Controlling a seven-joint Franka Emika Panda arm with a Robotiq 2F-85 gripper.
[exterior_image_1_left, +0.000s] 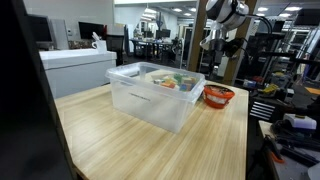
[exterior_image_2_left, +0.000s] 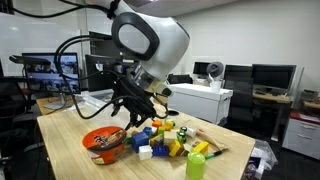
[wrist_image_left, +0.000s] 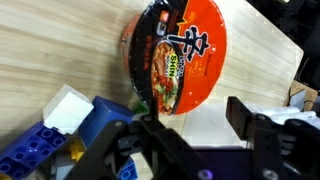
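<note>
My gripper (exterior_image_1_left: 218, 68) hangs above the orange-red bowl (exterior_image_1_left: 218, 97) at the far right end of the table. In the wrist view two dark fingers stand apart at the bottom, and what lies between them is not clear. A round, black-rimmed piece with a "SHIN" label (wrist_image_left: 165, 65) fills the upper middle, against orange-red (wrist_image_left: 205, 65) on its right. In exterior view 2 the bowl (exterior_image_2_left: 100, 138) stands beside a cluster of blocks, under the arm, with a printed lid on. Whether I hold anything cannot be made out.
Near the bowl lie a white block (exterior_image_2_left: 146, 152), a blue block (wrist_image_left: 95, 120) and several others. A green cup (exterior_image_2_left: 194, 166) stands close by. The clear plastic box (exterior_image_1_left: 150, 98) holds coloured items. The front table is bare.
</note>
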